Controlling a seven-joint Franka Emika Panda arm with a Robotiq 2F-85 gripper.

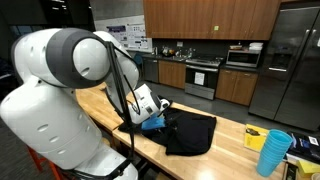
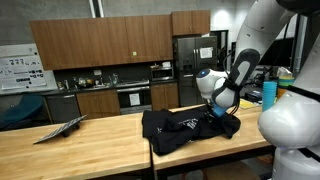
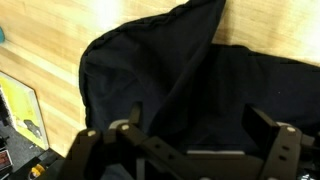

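Note:
A black cloth (image 1: 195,132), perhaps a garment, lies rumpled on the wooden table. It spreads across the tabletop in exterior view 2, where the cloth (image 2: 180,130) reaches to both sides of the arm. Seen from the wrist, the cloth (image 3: 145,65) has a raised fold running diagonally and a corner at the top. My gripper is over the cloth with its two dark fingers wide apart, so it stands open. Only black fabric shows between and beyond them; whether the fingertips touch it I cannot tell.
A blue cup or stack of cups (image 1: 273,153) stands at the table's right end, beside a yellow item (image 1: 256,137). A yellow-edged book or card (image 3: 22,108) shows at the wrist view's left. Bare tabletop (image 2: 75,150) stretches left of the cloth in exterior view 2.

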